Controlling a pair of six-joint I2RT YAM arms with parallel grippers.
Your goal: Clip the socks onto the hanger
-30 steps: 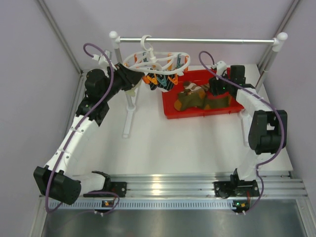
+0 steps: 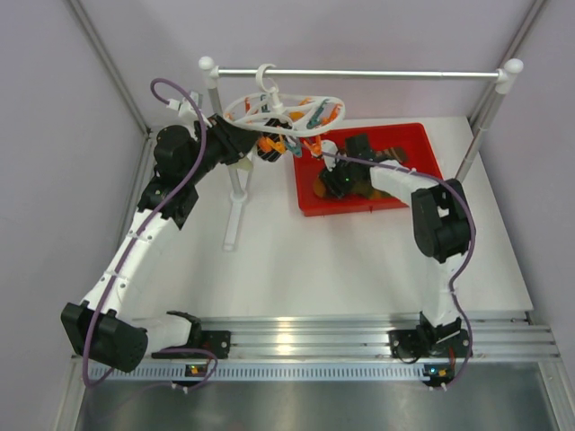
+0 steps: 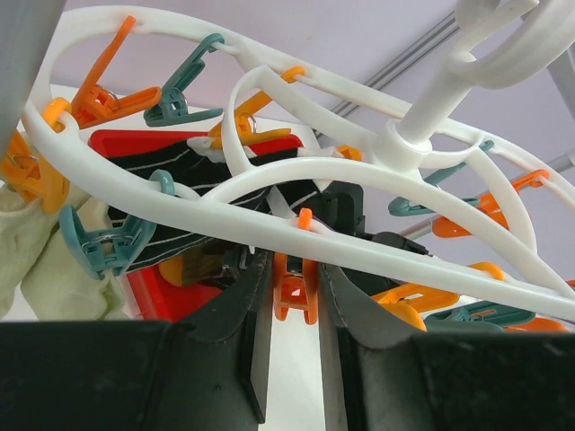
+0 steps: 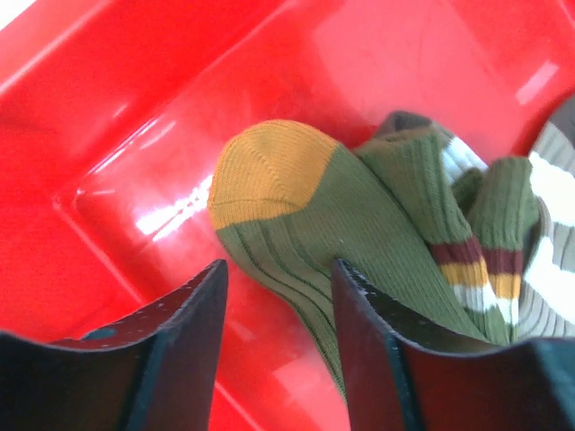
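Note:
The white oval hanger point(image 2: 332, 126) hangs from the rail by its hook, with orange and teal clips round its ring. My left gripper is shut on an orange clip point(image 3: 306, 220) at the ring's near side. From other clips hang a black sock with white stripes point(image 3: 148, 166) and a cream sock point(image 3: 67, 269). Inside the red bin, a green sock with an ochre end point(image 4: 278, 175) lies below my right gripper. That gripper is open, its fingertips apart, one over the sock and the other over bare bin floor.
Beside the green sock lie others with maroon bands point(image 4: 463, 260) and a grey-and-white striped one point(image 4: 552, 242). The rail point(image 2: 404, 74) spans above the red bin point(image 2: 422, 148). White table point(image 2: 314, 265) is clear in front of the bin.
My right gripper has moved left and towards the bin's front, over the green sock. The black striped sock below the hanger shows farther left than before. The left arm stays put.

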